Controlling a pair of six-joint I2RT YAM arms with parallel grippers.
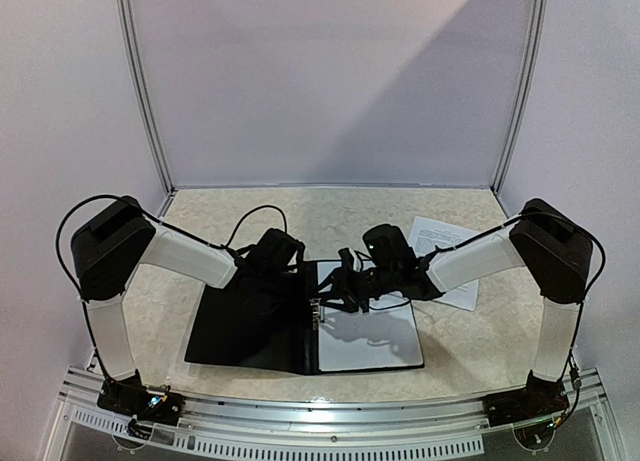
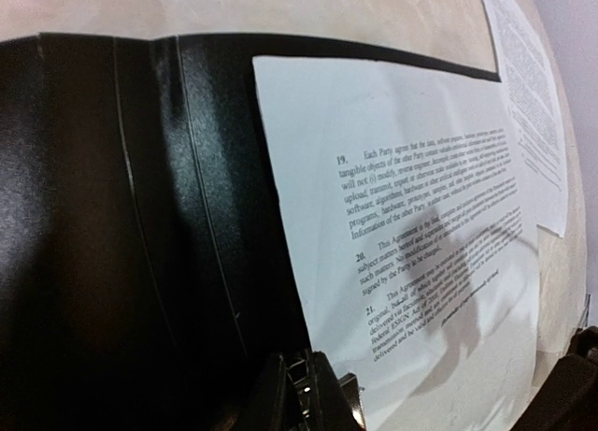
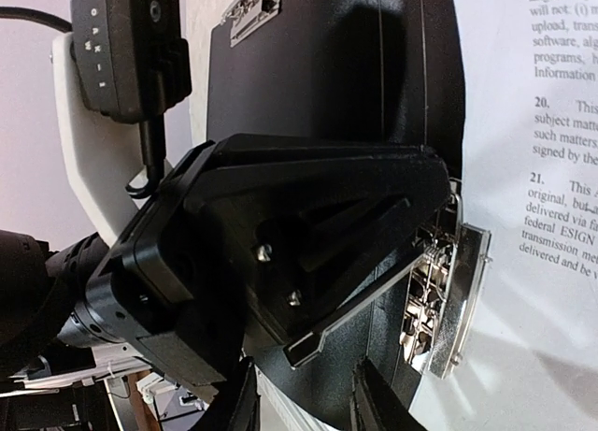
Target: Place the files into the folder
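The black folder (image 1: pixel 245 331) lies spread open on the table. A printed sheet (image 2: pixel 411 216) rests on its right half, with its left edge along the metal clip (image 3: pixel 444 300) at the spine. My left gripper is at the upper part of this clip; metal shows between its close-set fingertips, but whether they grip it is unclear. Its dark finger (image 3: pixel 411 174) hides part of the clip in the right wrist view. My right gripper hangs above the folder near the spine, fingers apart and empty. Another printed sheet (image 1: pixel 462 238) lies on the table at the back right.
Both grippers are close together over the spine, leaving little room between them. A second metal clip (image 3: pixel 254 10) sits near the folder's left cover edge. Bare table (image 1: pixel 515 321) stays free to the folder's right. The walls stand behind and on both sides.
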